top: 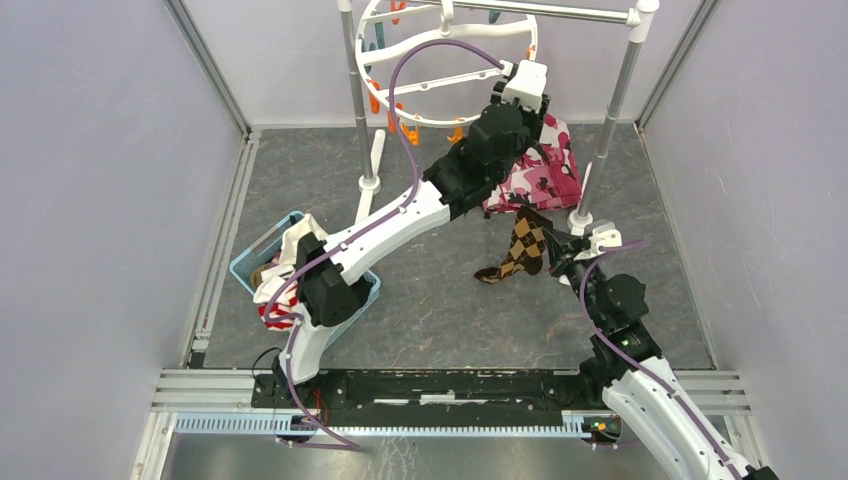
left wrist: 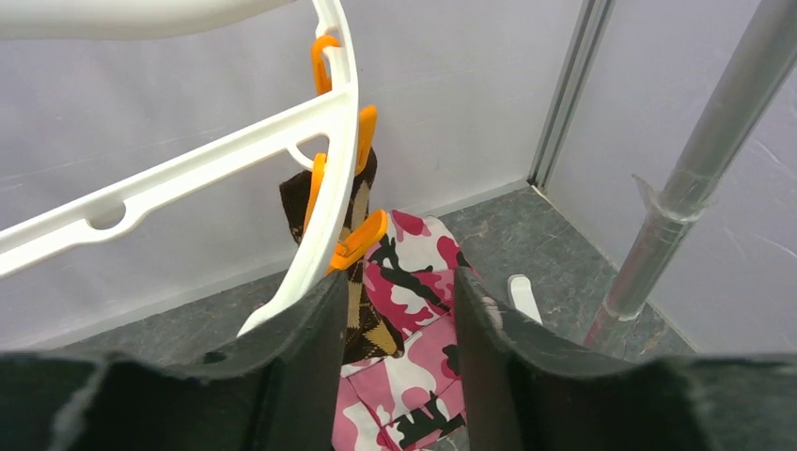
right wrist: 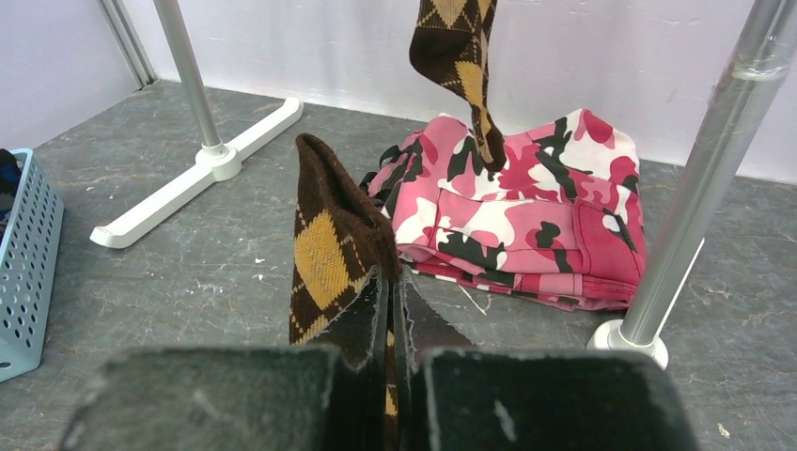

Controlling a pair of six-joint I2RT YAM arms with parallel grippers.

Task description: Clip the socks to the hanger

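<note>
The white round hanger [top: 420, 50] hangs from the rack with orange and teal clips around it. In the left wrist view, a brown argyle sock [left wrist: 367, 329] hangs at the ring, by the orange clips [left wrist: 362, 241]. My left gripper is part open there, with the lower clip's end just beyond its left fingertip. The right wrist view shows the hanging sock [right wrist: 456, 66] high up. My right gripper is shut on the edge of a second argyle sock [right wrist: 321, 254], which dangles low, apart from the hanger.
A folded pink camouflage garment [right wrist: 526, 211] lies on the floor behind the right gripper. The rack's right post [right wrist: 700, 178] stands close by. A blue basket [top: 240, 262] with clothes sits at the left, under the left arm. The middle floor is clear.
</note>
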